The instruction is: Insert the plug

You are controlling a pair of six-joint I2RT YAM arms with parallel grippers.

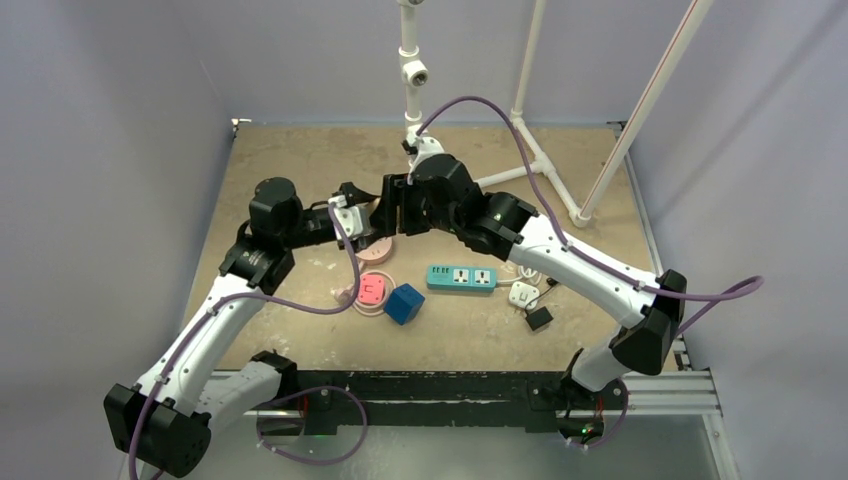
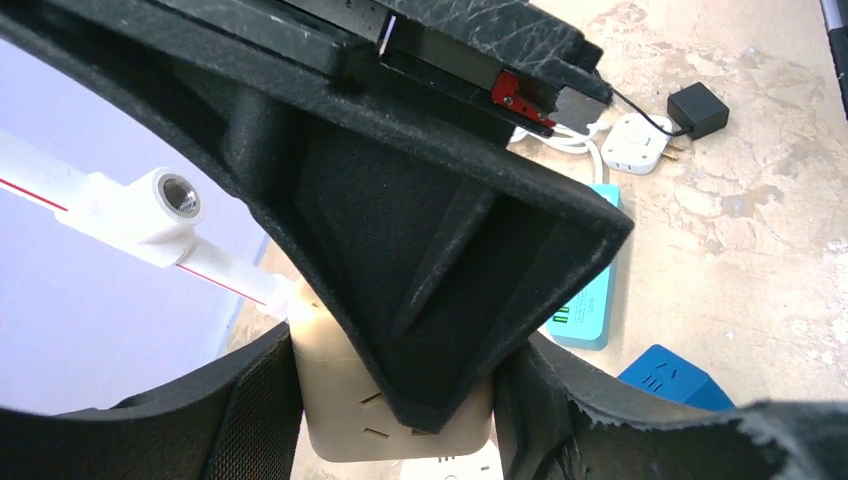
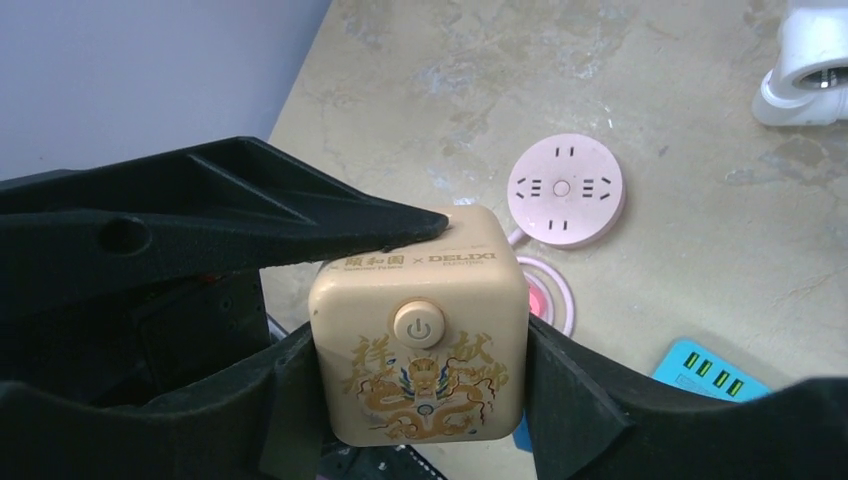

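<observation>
A cream cube plug adapter (image 3: 420, 370), printed with a gold dragon and a power button, is held in the air between both grippers. My right gripper is shut on it. My left gripper is shut on it from the other side; the left wrist view shows slots on that face. Below on the board are a round pink socket (image 3: 565, 190), a red socket (image 1: 371, 290), a blue cube socket (image 1: 404, 303), a teal power strip (image 1: 450, 277) and a small white socket (image 1: 523, 294).
A white pipe frame (image 1: 545, 165) stands at the back and right, close behind my right arm. A black adapter (image 1: 539, 319) lies right of the strip. The board's front strip (image 1: 450, 400) is clear.
</observation>
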